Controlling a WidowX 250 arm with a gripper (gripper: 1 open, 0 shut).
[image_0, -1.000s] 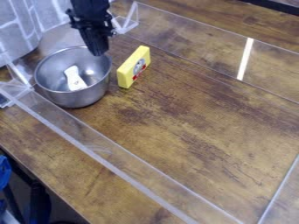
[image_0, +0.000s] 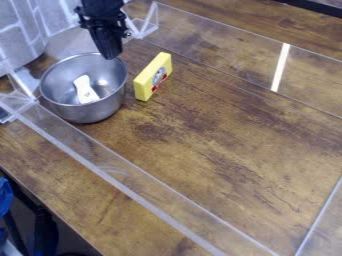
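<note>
My black gripper (image_0: 110, 46) hangs at the top left, just above the far rim of a steel bowl (image_0: 83, 105); its fingers look shut, with nothing visible between them. Inside the bowl lies a small white object (image_0: 84, 88). A yellow box (image_0: 154, 76) with a printed picture on its side stands on the wooden table (image_0: 221, 150), just right of the bowl and apart from it.
Clear plastic strips or walls border the work area, one along the near left and others at the back and right. A white streak of reflected light marks the clear plastic at the back right. The table's middle and right are clear.
My gripper has shifted very slightly down and to the left over the last second. The bowl, its contents and the yellow box have not moved.
</note>
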